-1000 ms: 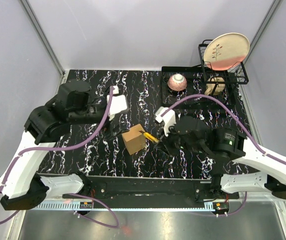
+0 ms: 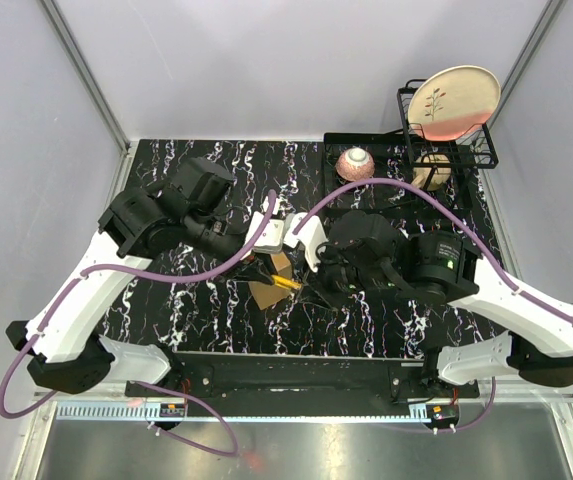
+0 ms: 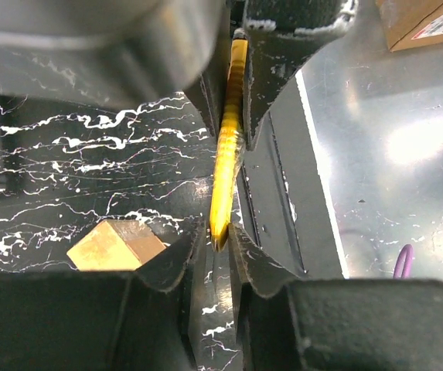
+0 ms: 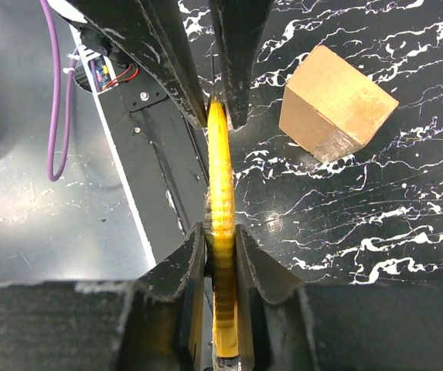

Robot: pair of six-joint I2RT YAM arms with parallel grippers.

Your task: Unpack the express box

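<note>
A yellow utility knife (image 2: 285,283) spans the gap between my two grippers, over the marble-patterned table. My right gripper is shut on its handle; in the right wrist view the handle runs up from those fingers. My left gripper stands part open around the knife's other end, its fingertips on either side; whether they touch it I cannot tell. A thin dark line, perhaps the blade, shows past that end in the right wrist view. The cardboard box (image 4: 337,100) sits on the table below, partly hidden by the arms from above, with clear tape on it.
A black dish rack (image 2: 471,155) with a plate (image 2: 456,103) stands at the back right, beside a pink bowl (image 2: 355,164). Another cardboard box (image 3: 430,23) appears at the left wrist view's upper corner. The front left of the table is bare.
My left gripper has come right to the knife's end, from clear of it. The right gripper has shifted left with the knife.
</note>
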